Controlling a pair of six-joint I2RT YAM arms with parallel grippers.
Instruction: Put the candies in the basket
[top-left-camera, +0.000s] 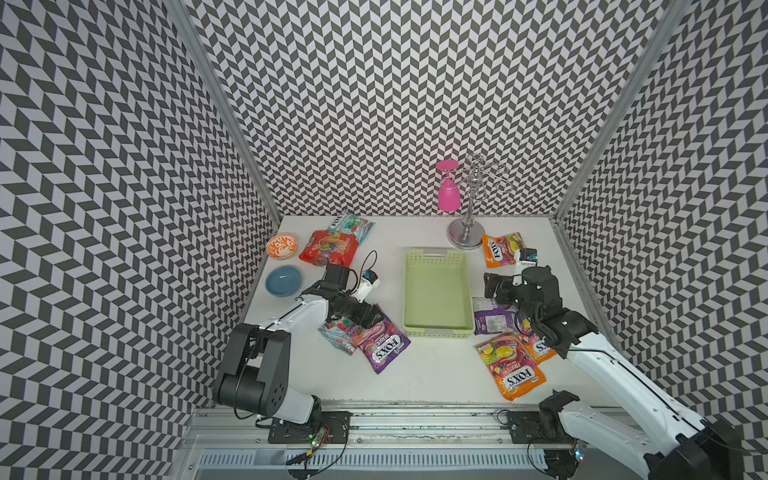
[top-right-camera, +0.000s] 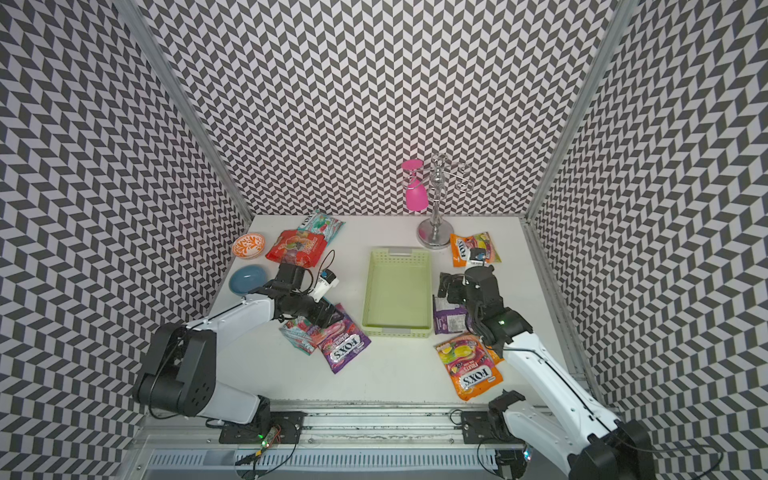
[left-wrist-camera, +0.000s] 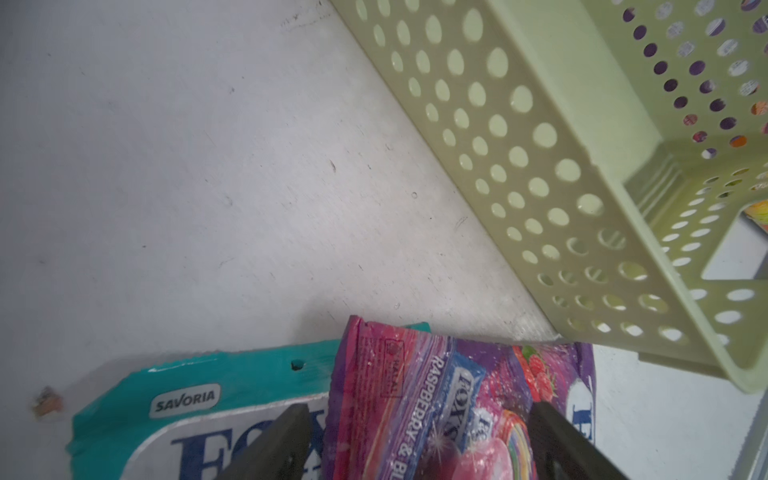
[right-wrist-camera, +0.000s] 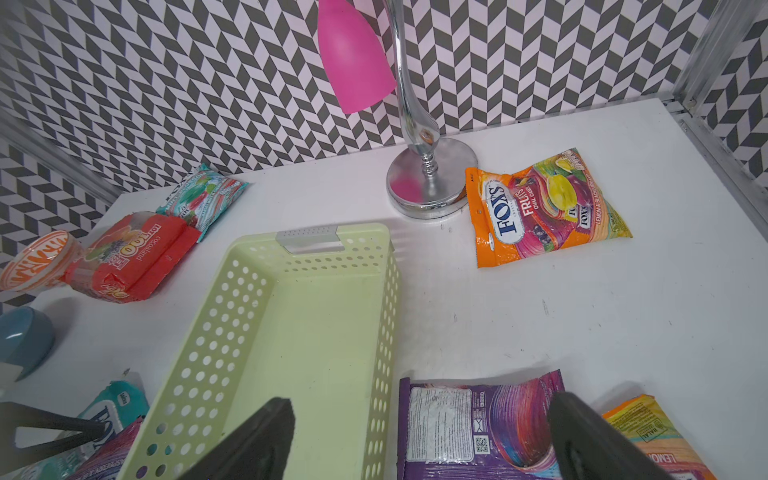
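My left gripper (top-left-camera: 366, 316) is low over a purple Fox's candy bag (top-left-camera: 385, 345); the left wrist view shows that bag between the open, blurred fingertips, overlapping a teal Fox's bag (left-wrist-camera: 192, 416). A pale green basket (top-left-camera: 437, 328) stands empty in the middle. My right gripper (top-right-camera: 449, 284) hangs open right of it, above another purple bag (right-wrist-camera: 440, 428), with nothing between its fingers. Orange bags (top-left-camera: 512, 368) lie at front right, another (right-wrist-camera: 544, 212) at back right. A red bag (top-left-camera: 328, 246) and a teal bag (right-wrist-camera: 200, 200) lie at back left.
A metal glass rack (top-left-camera: 465, 232) with a pink wine glass hanging on it stands behind the basket. An orange-patterned bowl (top-left-camera: 281, 245) and a blue bowl (top-left-camera: 283, 281) sit on the left edge. Bare table shows in front of the basket.
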